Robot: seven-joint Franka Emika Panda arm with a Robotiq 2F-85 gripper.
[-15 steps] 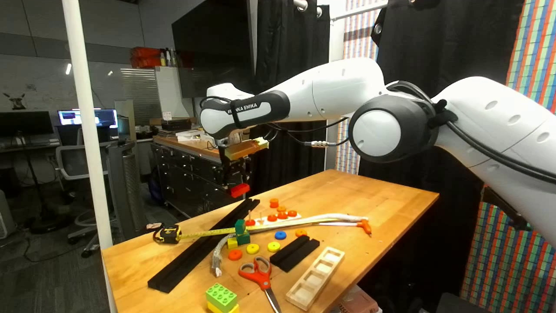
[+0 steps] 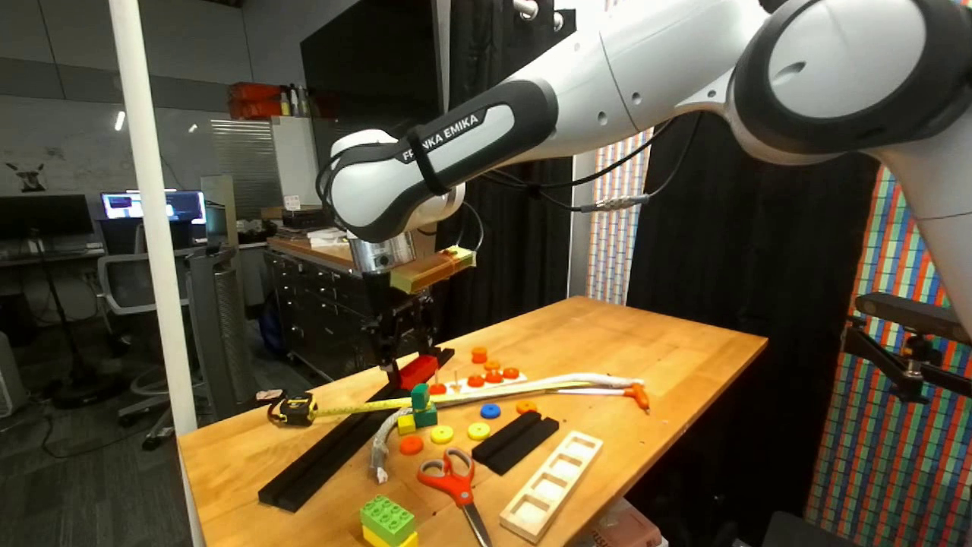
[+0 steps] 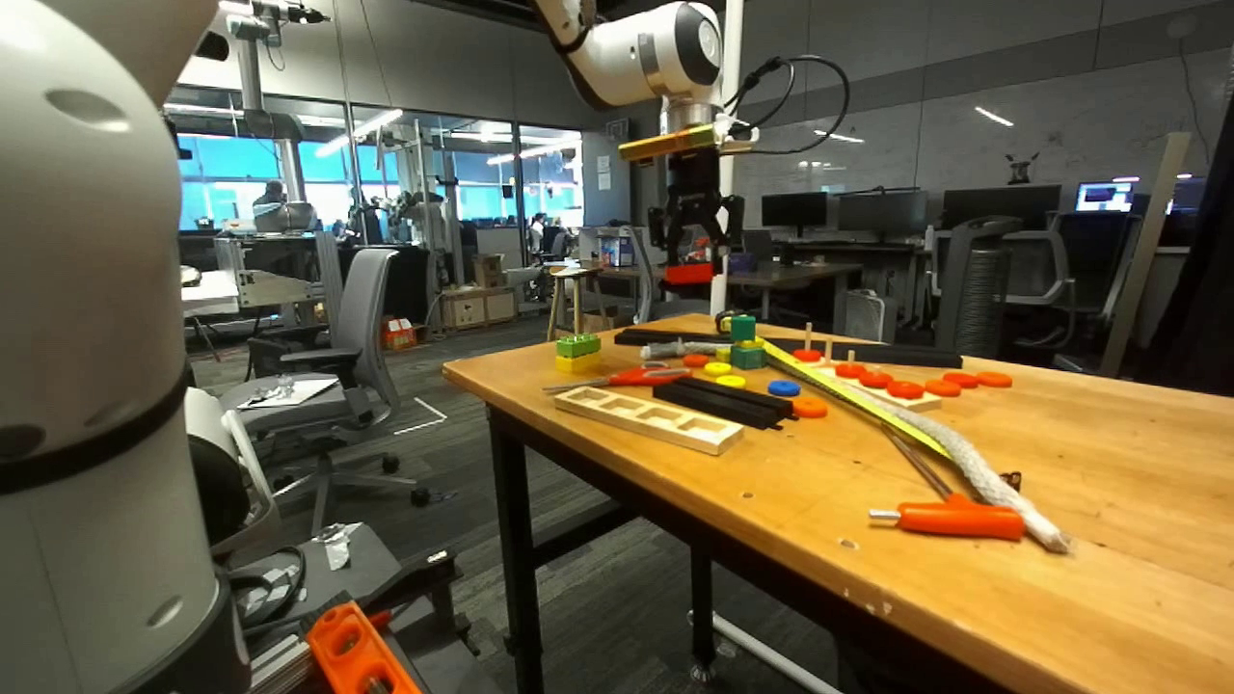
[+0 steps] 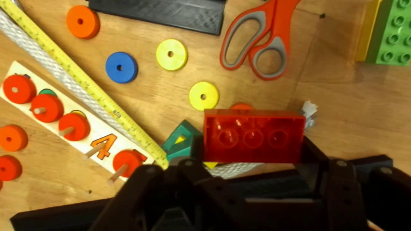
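A red toy brick [image 4: 254, 140] is clamped between the fingers of my gripper, its hollow underside with round tubes facing the wrist camera. In exterior view 2 the gripper [image 3: 691, 256] holds the red brick [image 3: 689, 274] in the air above the table's far side. Exterior view 1 shows the brick [image 2: 418, 370] under the gripper [image 2: 411, 365], near the green blocks [image 2: 423, 401]. On the table at the front stands a stack of a light green brick [image 2: 388, 518] on a yellow one [image 2: 401, 539].
Orange-handled scissors [image 2: 447, 475], a wooden frame with compartments [image 2: 552, 485], black rails [image 2: 319, 456], a yellow tape [image 4: 83, 79], a braided sleeve [image 2: 547, 381], a peg board [image 4: 98, 135] and loose discs clutter the table. Its far right part is bare.
The arm has reached further forward and my gripper has come lower, and the red brick held in it moved down with it. Objects on the table stand where they were.
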